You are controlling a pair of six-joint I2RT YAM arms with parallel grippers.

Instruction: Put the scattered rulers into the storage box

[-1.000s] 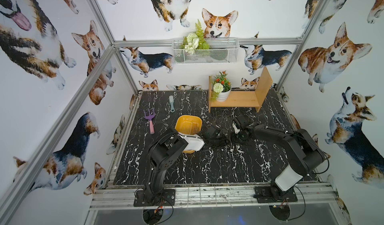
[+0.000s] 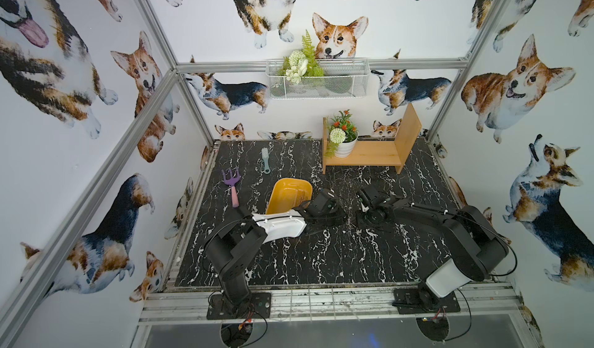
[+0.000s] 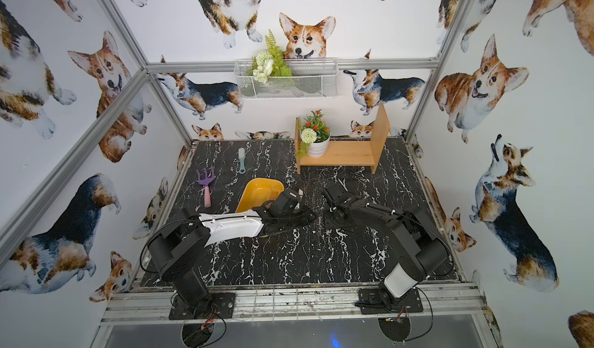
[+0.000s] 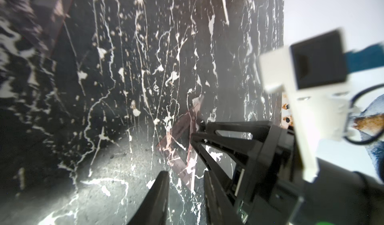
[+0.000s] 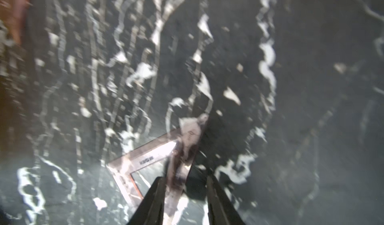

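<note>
Clear plastic rulers, both triangular, lie on the dark marbled table; in the left wrist view one shows beside the right gripper. The yellow storage box is partly covered by my left arm. My left gripper stands open, nothing between its fingers, left of the rulers. My right gripper is open just over a single triangular ruler, its fingertips apart, with nothing visibly held. The top views hide the rulers behind the grippers.
A wooden shelf with a potted plant stands at the back right. A purple fork and a small teal tool lie left and behind the box. The front of the table is clear.
My left arm has shifted left across the box, its gripper drawing back slightly. My right arm has moved a little toward the front.
</note>
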